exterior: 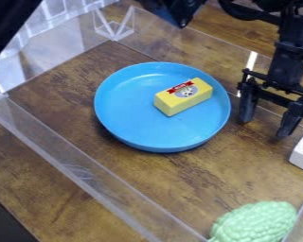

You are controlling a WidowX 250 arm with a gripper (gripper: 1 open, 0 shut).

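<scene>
My black gripper [272, 106] is low over the wooden table at the right, its two fingers spread open, with nothing clearly between them. Just left of it lies a blue plate [129, 107] holding a yellow box [182, 100] with a red and white label. The box sits toward the plate's right side.
A white object [302, 154] lies at the right edge, just below the gripper. A pale green textured item [252, 223] is at the bottom right. A clear plastic wall [79, 170] runs along the lower left. Bare wood [218, 180] shows below the plate.
</scene>
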